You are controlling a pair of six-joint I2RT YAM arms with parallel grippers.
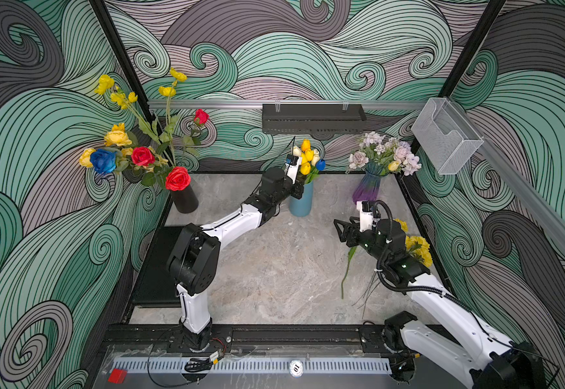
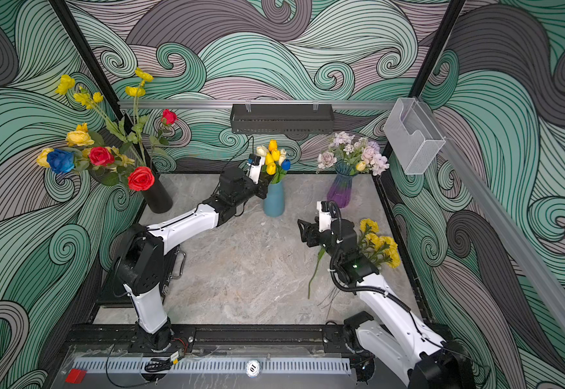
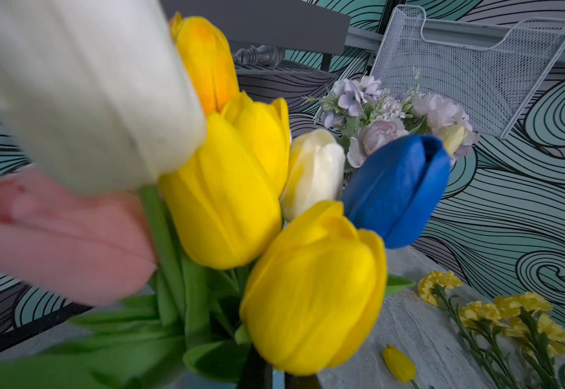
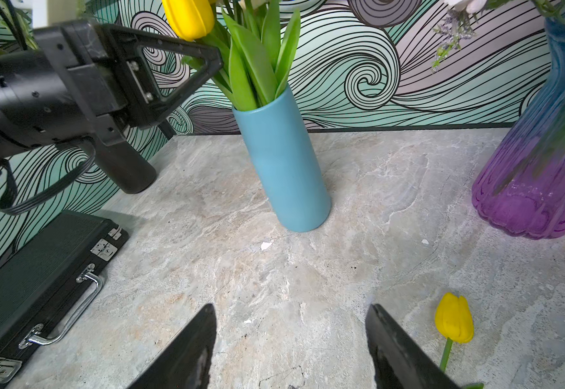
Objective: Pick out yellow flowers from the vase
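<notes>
Yellow tulips (image 3: 311, 291) stand among white, pink and blue ones in the blue vase (image 4: 285, 162). My left gripper (image 1: 298, 186) is shut at the vase's left, level with the stems. In the left wrist view, its dark fingers (image 3: 255, 372) show below the nearest yellow tulip; what lies between them is hidden. The right wrist view has my left gripper's fingertip (image 4: 212, 63) against the leaves, just under a yellow tulip head (image 4: 188, 16). My right gripper stands open and empty over the table. One yellow tulip (image 4: 454, 317) lies on the table near it.
Yellow carnations (image 2: 383, 246) lie at the right, behind the right arm. A purple vase (image 2: 339, 189) of pale flowers stands back right, a black vase (image 2: 158, 196) of roses back left. A black case (image 4: 46, 278) sits at left. The table's middle is clear.
</notes>
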